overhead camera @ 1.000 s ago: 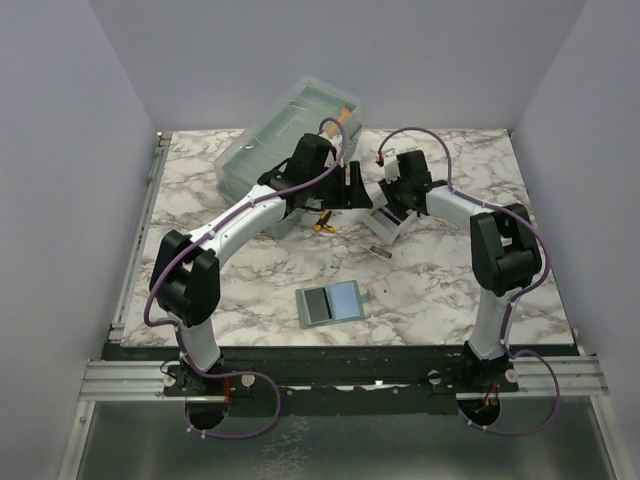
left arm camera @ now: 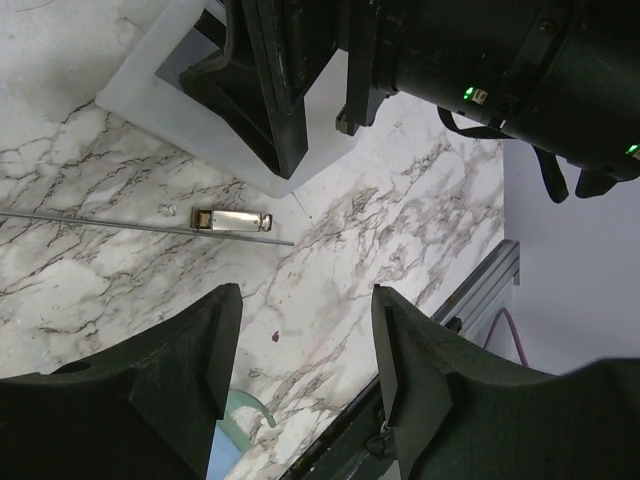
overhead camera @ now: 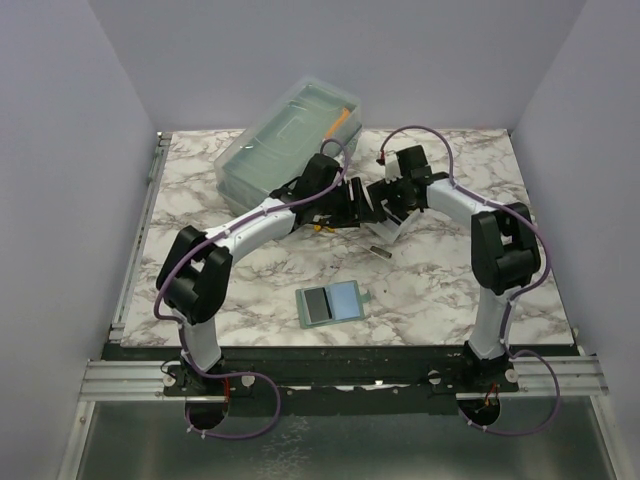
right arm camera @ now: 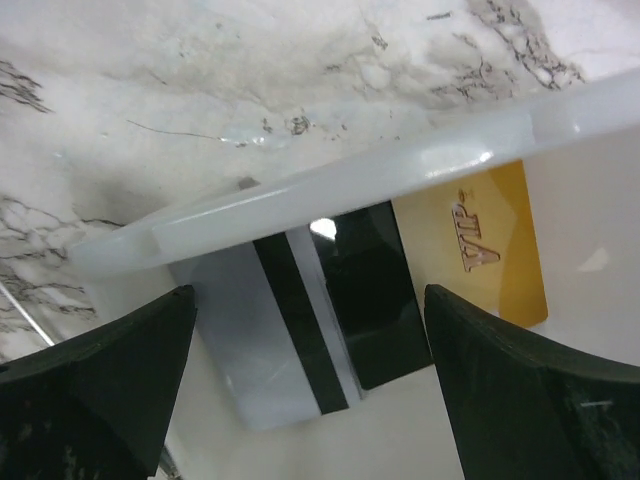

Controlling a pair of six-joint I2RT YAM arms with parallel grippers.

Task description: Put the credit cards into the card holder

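Observation:
The open card holder (overhead camera: 332, 303), pale green with a grey and a light-blue inside, lies flat near the table's front. In the white tray (right arm camera: 330, 205) lie a black card (right arm camera: 375, 300) with a silver edge, a grey card (right arm camera: 240, 325) with a black stripe, and a yellow card (right arm camera: 490, 240) lettered VIP. My right gripper stands open over these cards, its fingers apart and nothing gripped. To its left, my left gripper is open and empty by the tray's edge. Both grippers partly cover the tray in the top view.
A small metal piece (left arm camera: 232, 220) and a thin rod (left arm camera: 120, 222) lie just in front of the tray. A large clear lidded box (overhead camera: 290, 135) fills the back left. The two grippers are close together. Front right is bare table.
My left gripper has come forward and right, to the tray's edge. The right gripper's fingers have spread and shifted left over the tray. The card holder has not moved.

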